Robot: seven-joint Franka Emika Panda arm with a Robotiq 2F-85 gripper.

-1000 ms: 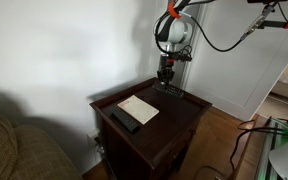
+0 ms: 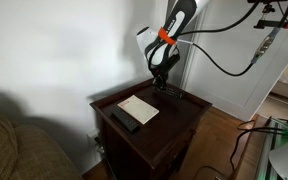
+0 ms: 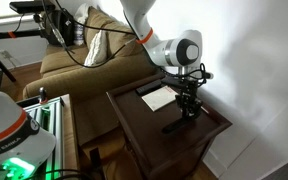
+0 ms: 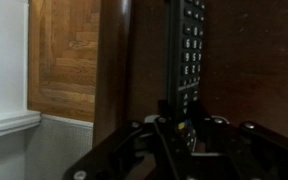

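Note:
A long black remote control [image 4: 190,55] with rows of pale buttons runs up from between the fingers in the wrist view. My gripper is shut on its near end. In exterior view 1 the gripper [image 2: 161,82] is low over the far part of the dark brown cabinet top [image 2: 171,122], at the dark remote. Exterior view 2 shows the gripper [image 3: 190,105] close to the surface, the dark remote [image 3: 172,127] beside it. Whether the remote still touches the top is hard to tell.
A white sheet or booklet [image 2: 138,108] lies on the cabinet top, and a second dark remote-like object [image 2: 125,121] is beside it. A white wall rises behind the cabinet. The front right of the top is bare.
My gripper's wrist has tilted and swung left in exterior view 1, while its fingertips stay low near the same spot. The sheet and the second dark object have not moved.

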